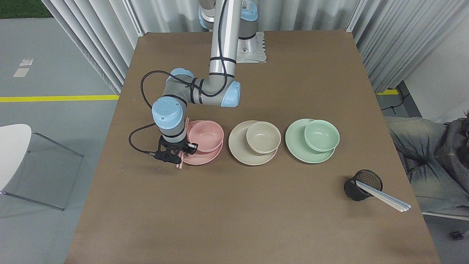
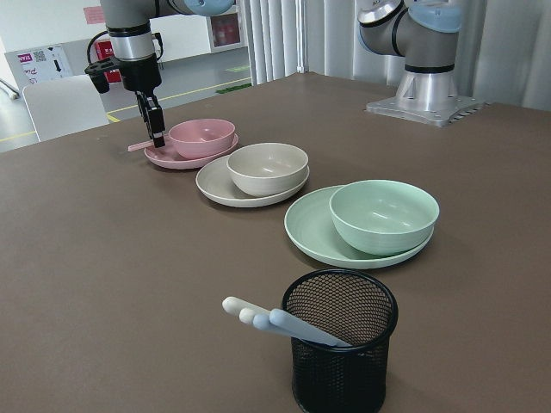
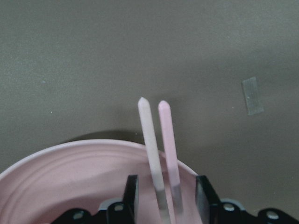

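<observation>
My gripper stands open low over the left part of the pink plate (image 3: 70,177). Between its fingers lie two chopsticks, a whitish one (image 3: 149,140) and a pink one (image 3: 168,140), resting across the rim with their tips beyond it. In the left view the gripper (image 2: 156,139) is upright beside the pink bowl (image 2: 202,138), which sits on the pink plate.
A cream bowl (image 1: 263,137) on a cream plate (image 1: 239,145) and a green bowl (image 1: 321,135) on a green plate (image 1: 299,145) stand to the right. A black mesh cup (image 1: 358,189) holds pale chopsticks (image 1: 387,198). The table's near part is clear.
</observation>
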